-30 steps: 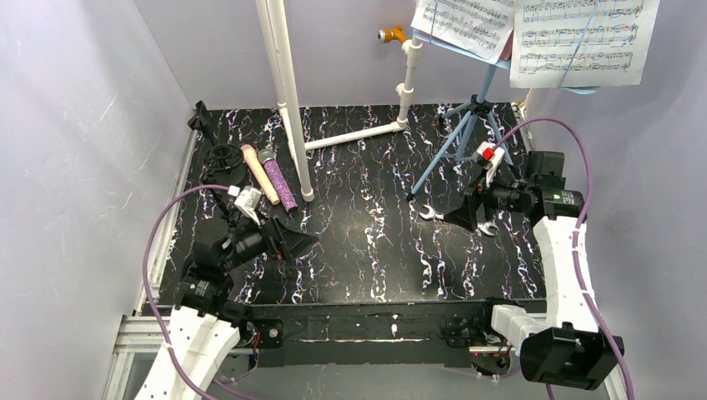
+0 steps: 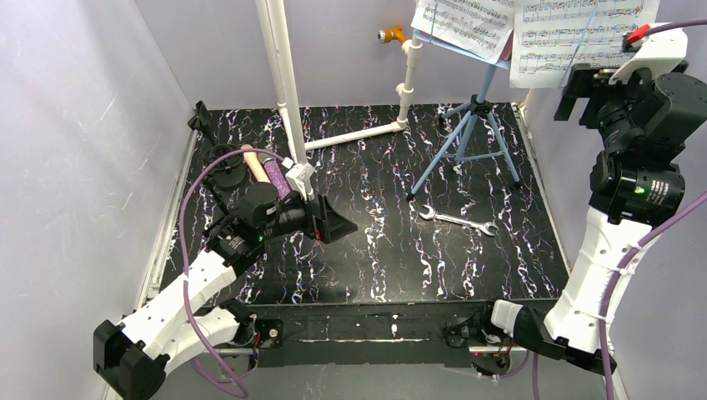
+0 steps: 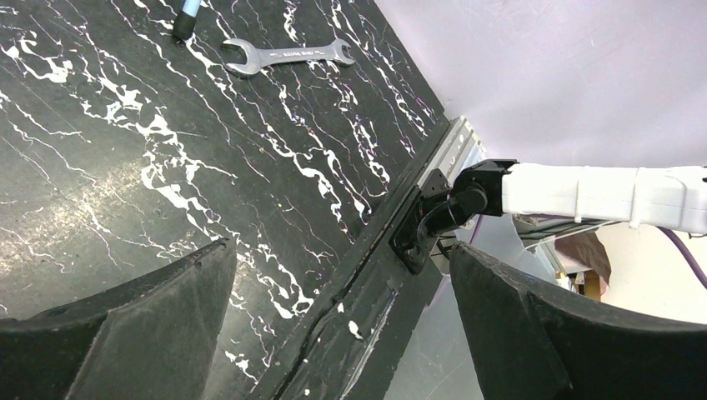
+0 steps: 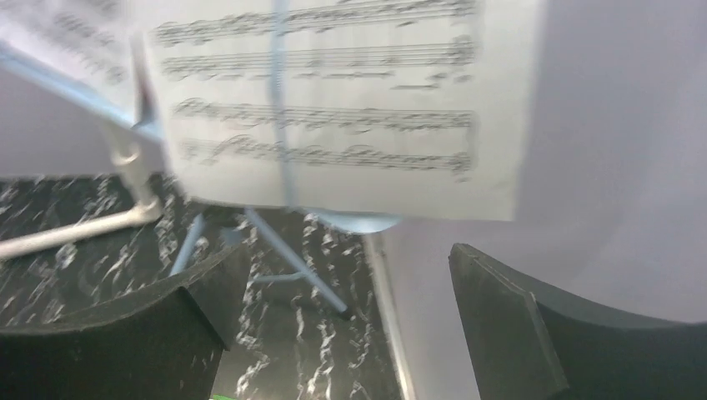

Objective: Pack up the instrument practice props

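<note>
A light-blue tripod music stand point(image 2: 472, 121) rises at the back right, with printed sheet music point(image 2: 579, 37) spread across its top. Just in front of the right-hand page's lower edge, my right gripper point(image 2: 577, 93) is raised and open; in the right wrist view that page point(image 4: 333, 100) hangs beyond its empty fingers point(image 4: 208, 308). A steel wrench point(image 2: 457, 220) lies flat on the black marbled floor, and the left wrist view shows the same wrench point(image 3: 288, 56) far off. My left gripper point(image 2: 338, 227), open and empty, hovers over the floor left of centre. Behind it rests a purple glittery microphone point(image 2: 275, 177), partly covered by the arm.
A peach-coloured stick point(image 2: 256, 167) lies beside the microphone, near a black stand point(image 2: 225, 167). White pipes point(image 2: 354, 137) with an orange end piece point(image 2: 390, 34) stand at the back. Clear floor spans the middle. Walls close both sides.
My right gripper has risen from over the wrench to the sheet music, moving back and right. My left gripper has shifted right and slightly back. The props lie where they were.
</note>
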